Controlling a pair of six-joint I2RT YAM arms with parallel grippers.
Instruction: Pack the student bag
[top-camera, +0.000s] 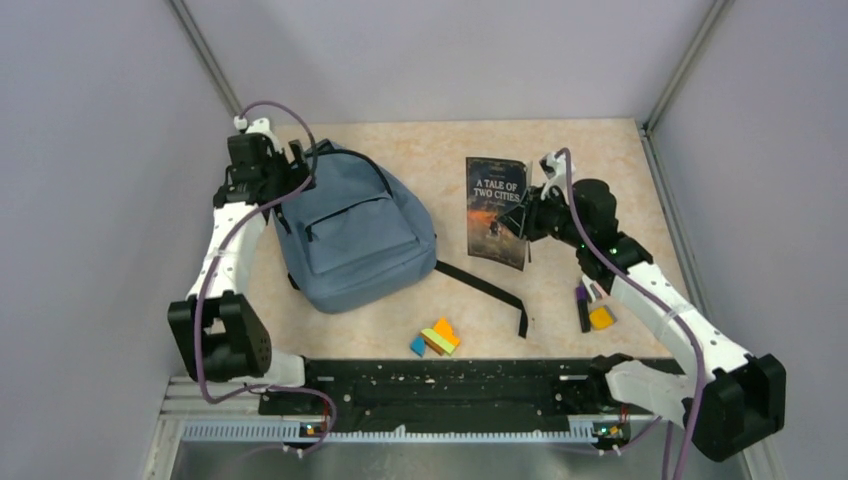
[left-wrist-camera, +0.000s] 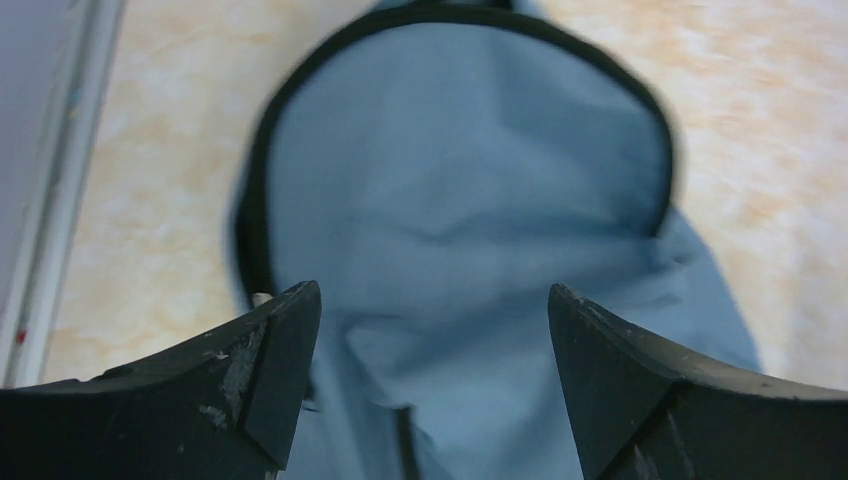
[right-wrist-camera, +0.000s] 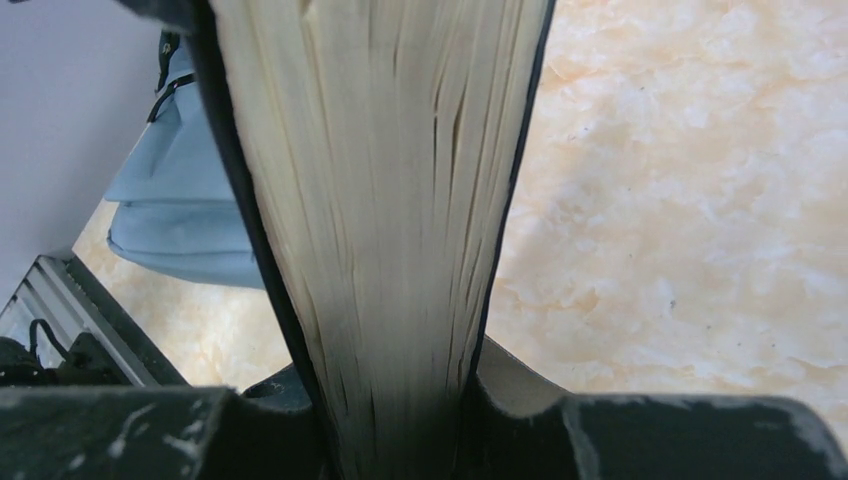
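Observation:
The blue-grey backpack (top-camera: 355, 235) lies on its back at the table's left, its black-edged top flap (left-wrist-camera: 450, 130) filling much of the left wrist view. Over the bag's upper left edge hovers my left gripper (top-camera: 303, 165), open, its two fingers apart with only air between them. My right gripper (top-camera: 518, 218) is shut on a thick book, "A Tale of Two Cities (top-camera: 490, 195)", held tilted, front cover up, above the table right of the bag. Its page block (right-wrist-camera: 385, 200) faces the right wrist camera, pinched low between the fingers. Whether the bag's main opening is unzipped cannot be told.
A small stack of coloured blocks (top-camera: 437, 338) sits near the front edge. At the right lie a dark marker (top-camera: 583, 310) and a yellow item (top-camera: 602, 317), by the right arm. A black strap (top-camera: 485, 287) trails from the bag. The back right is bare.

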